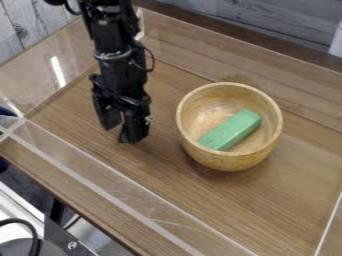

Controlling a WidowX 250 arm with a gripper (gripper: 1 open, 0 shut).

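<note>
My black gripper [123, 118] hangs at the end of the arm, low over the wooden table, left of a round light wooden bowl [214, 152]. Its fingers are dark and small in the camera view; I see nothing clearly held between them. A green block [230, 133] lies inside the bowl, apart from the gripper.
Bare wooden table [174, 215] spreads in front of the gripper and bowl, and behind them. A dark cable lies at the lower left edge. Pale surroundings show beyond the table's left and far edges.
</note>
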